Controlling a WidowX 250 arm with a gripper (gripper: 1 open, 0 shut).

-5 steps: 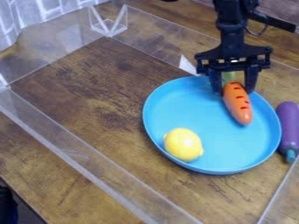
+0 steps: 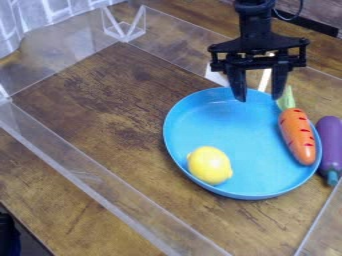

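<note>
A black gripper (image 2: 253,70) hangs above the back of a blue plate (image 2: 227,130), with its fingers apart and nothing visible between them. An orange toy carrot (image 2: 298,137) with a pale green top lies at the plate's right side, below and to the right of the gripper. A yellow lemon (image 2: 210,165) rests at the front left of the plate.
A purple eggplant (image 2: 330,151) lies on the wooden table just right of the plate. Clear plastic walls (image 2: 100,208) edge the table at the left and front. The left part of the table (image 2: 94,110) is bare.
The carrot has moved right toward the plate's edge. The gripper has risen off it and shifted slightly left, its fingers now clear of the carrot.
</note>
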